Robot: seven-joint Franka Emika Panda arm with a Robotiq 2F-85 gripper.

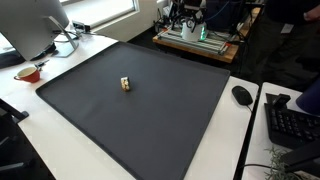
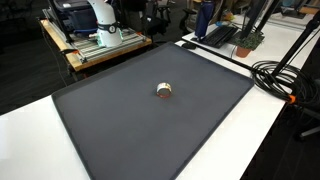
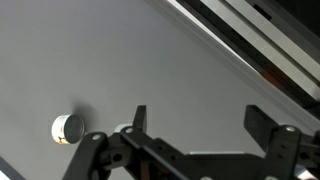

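A small round item with a whitish, patterned side and a dark face, like a little roll or can, rests on the dark grey mat (image 1: 150, 125). In exterior view 1 this small round item (image 1: 125, 84) sits left of the mat's middle; exterior view 2 has the round item (image 2: 164, 90) near the mat's centre. From the wrist, the round item (image 3: 68, 128) appears at lower left, outside the fingers and apart from them. My gripper is open over the scene, its black fingers wide apart, with no object held between them.
A red cup (image 1: 28, 74) stands on the white table at the mat's left edge. At right are a black mouse (image 1: 242, 97) and a keyboard (image 1: 293, 125). Coiled black cable (image 2: 285, 80) lies beyond the mat in exterior view 2. Most of the mat is bare.
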